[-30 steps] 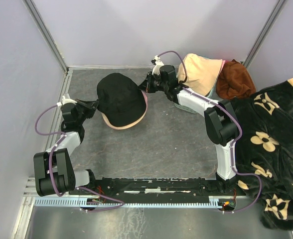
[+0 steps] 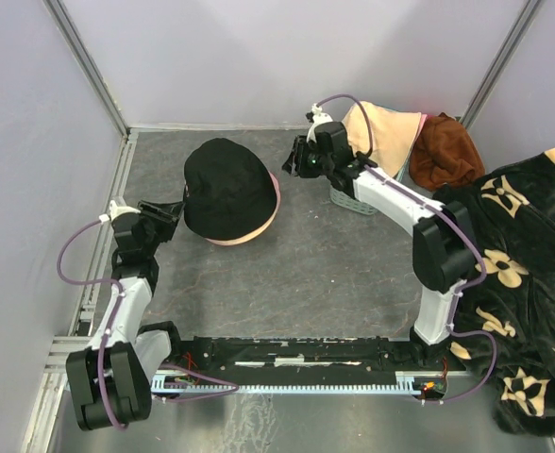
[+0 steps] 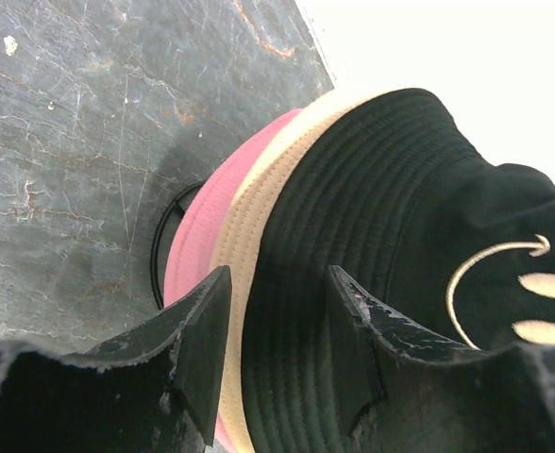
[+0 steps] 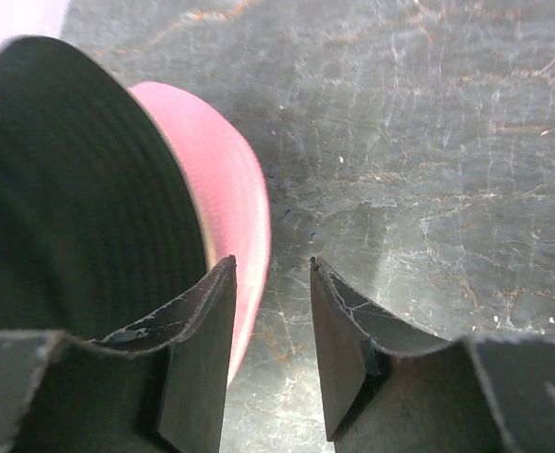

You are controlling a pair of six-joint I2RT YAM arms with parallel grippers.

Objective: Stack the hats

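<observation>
A black hat (image 2: 226,187) lies on top of a beige hat (image 2: 244,238) and a pink hat (image 2: 277,184) in one pile on the floor. In the left wrist view the brims lie in layers, the black brim (image 3: 353,179) inside the beige brim (image 3: 242,236) and the pink brim (image 3: 194,241). My left gripper (image 2: 181,208) is open at the pile's left edge, its fingers over the black and beige brims, gripping nothing. To the right of the pile my right gripper (image 2: 291,167) stands open and empty, near the pink brim (image 4: 249,217).
At the back right a pale green basket (image 2: 353,200) holds beige and pink cloth-like items. Beside it lie a brown cloth (image 2: 445,153) and a black blanket with yellow flowers (image 2: 504,274). The grey floor in front of the hats is clear.
Both grippers have opened. The right one has drawn away to the right from the brim, and the left one has backed slightly off. The black hat now covers more of the beige brim at the left.
</observation>
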